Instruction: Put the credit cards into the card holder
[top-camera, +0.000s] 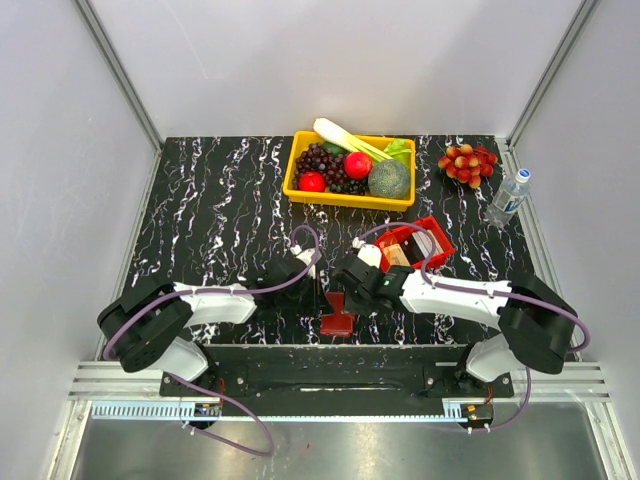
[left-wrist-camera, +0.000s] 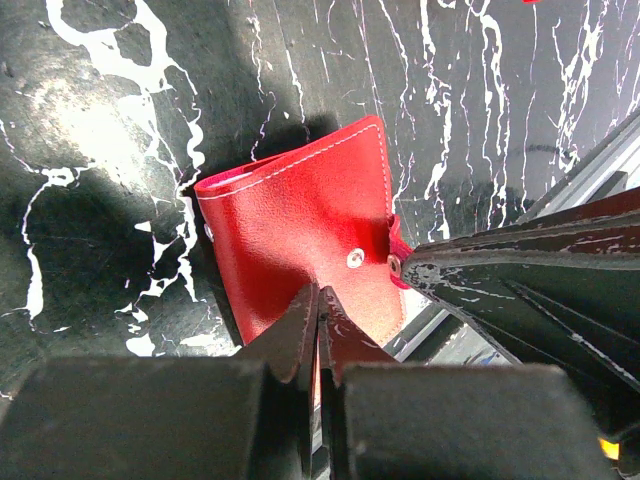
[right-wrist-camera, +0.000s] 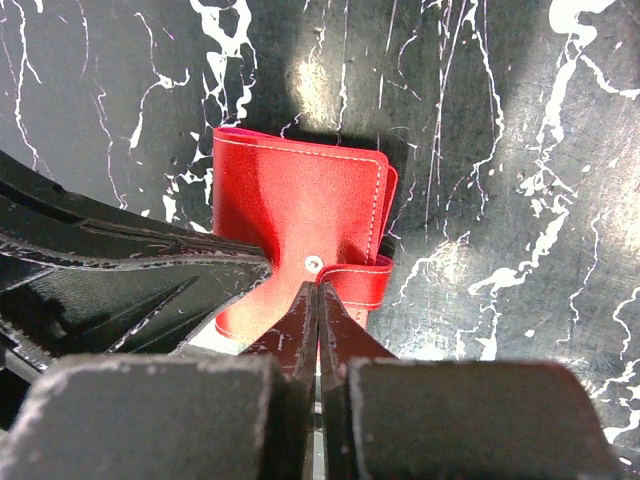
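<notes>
The red card holder (top-camera: 338, 324) lies folded on the dark marbled table, near its front edge. In the left wrist view, a round snap (left-wrist-camera: 355, 258) shows on its face. My left gripper is shut with its tips over the holder's face; nothing shows between them. At the holder's side, the strap (right-wrist-camera: 358, 285) is bent over toward the face, its tip close to the snap. My right gripper is also shut, its tips at the strap's end; whether they press it is unclear. No credit card is visible in the holder.
A red basket (top-camera: 446, 246) with flat tan and white items stands behind the right arm. Farther back are a yellow crate (top-camera: 350, 201) of produce, a bunch of red fruit (top-camera: 467, 163) and a water bottle (top-camera: 507, 198). The table's left side is clear.
</notes>
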